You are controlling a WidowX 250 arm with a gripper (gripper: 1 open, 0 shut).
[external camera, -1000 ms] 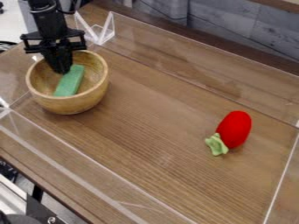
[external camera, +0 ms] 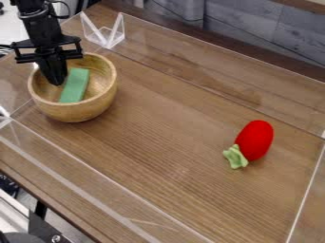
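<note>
A light wooden bowl sits at the left of the table, holding a flat green object. The dark gripper is at the bowl's upper left rim, its fingers pointing down; it looks shut, and I see nothing held in it, though its tips are small and partly blurred.
A red oval object with a pale green piece at its end lies on the right of the wooden table. The middle of the table is clear. A dark area borders the top right and the lower left.
The gripper has moved left across the top of the bowl toward its left rim. The green object remains in the bowl.
</note>
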